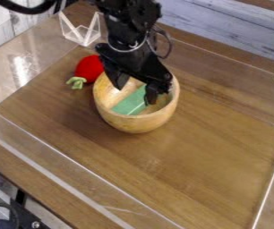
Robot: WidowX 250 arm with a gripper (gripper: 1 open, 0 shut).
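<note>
My black gripper [136, 85] is open, its fingers down at the rim and inside of a wooden bowl [137, 124] at the upper middle of the table. A green object [129, 104] lies in the bowl, partly hidden by the gripper. A red vegetable-like object [89, 68] with a pale green end sits just left of the bowl.
A clear plastic holder [82, 29] stands at the back left. The wooden table [193, 170] is clear to the right and in front. Clear strips run along its edges.
</note>
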